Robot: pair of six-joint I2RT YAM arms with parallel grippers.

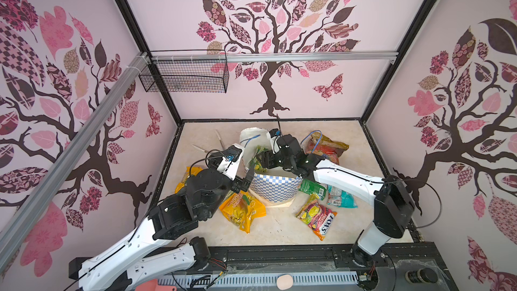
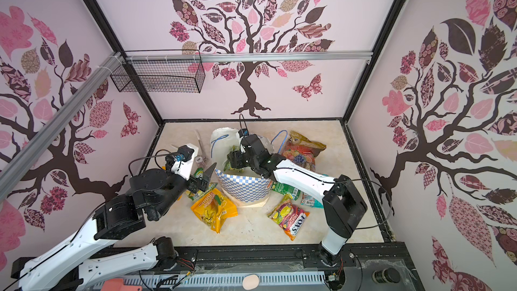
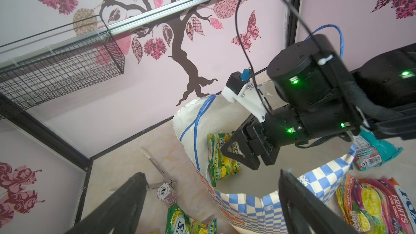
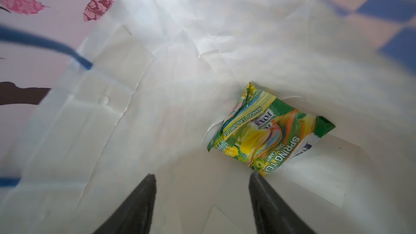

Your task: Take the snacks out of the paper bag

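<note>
The paper bag (image 1: 274,187) with blue-checked band stands open in the table's middle. A green Fox's Spring Tea candy packet (image 4: 268,134) lies inside on the bottom. My right gripper is over the bag's mouth, pointing down at the packet, its fingers apart with nothing between them. My left gripper hangs open at the bag's left front, holding nothing.
Snack packets lie around the bag: an orange one (image 1: 242,210), a Fox's Fruits one (image 1: 316,216), a teal one (image 1: 342,198), several others. A wire basket (image 1: 183,75) hangs on the rail at back left.
</note>
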